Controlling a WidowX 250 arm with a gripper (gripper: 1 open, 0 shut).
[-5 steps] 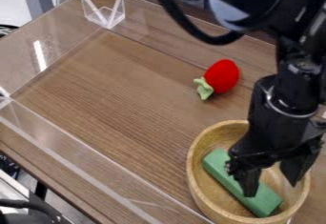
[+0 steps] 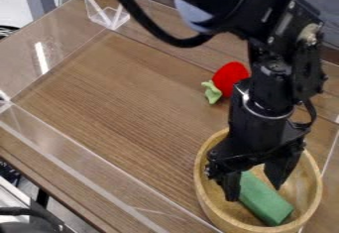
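Observation:
My black gripper [image 2: 255, 173] is low over a tan round bowl [image 2: 209, 202] at the lower right, its fingertips down inside the rim. A green block [image 2: 267, 203] lies in the bowl between and below the fingers, partly hidden by the gripper. Whether the fingers touch it is not clear.
A red strawberry-like object [image 2: 229, 76] with a green top lies at the back, partly behind the arm. A clear plastic piece [image 2: 109, 10] stands at the back left. The wooden tabletop [image 2: 106, 108] is bare in the middle and left.
My arm and gripper have moved left and rotated, now covering more of the green block and part of the red object's surroundings.

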